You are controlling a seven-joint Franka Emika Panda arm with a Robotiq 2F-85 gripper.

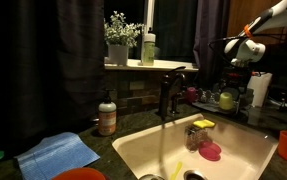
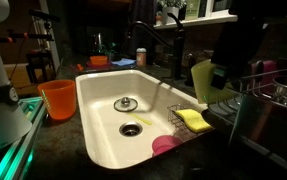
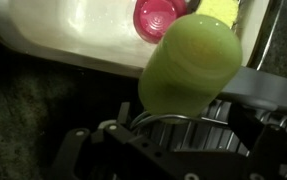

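A green cup [image 3: 191, 65] stands at the dish rack, between the spread fingers of my gripper in the wrist view. The fingers are open, with dark space on either side of the cup's near end; no firm contact shows. In exterior view 1 the gripper [image 1: 237, 82] hangs just above and beside the cup [image 1: 227, 100], at the right end of the counter. Exterior view 2 has the dark gripper [image 2: 245, 45] large at upper right, partly covering the green cup [image 2: 205, 82].
The wire dish rack [image 3: 173, 130] lies under the gripper. Beside it, the white sink [image 2: 103, 112] holds a pink bowl [image 2: 165, 144], a lid [image 2: 126, 103] and a yellow sponge [image 2: 193, 120]. An orange container [image 2: 58, 99] stands at the sink's other side.
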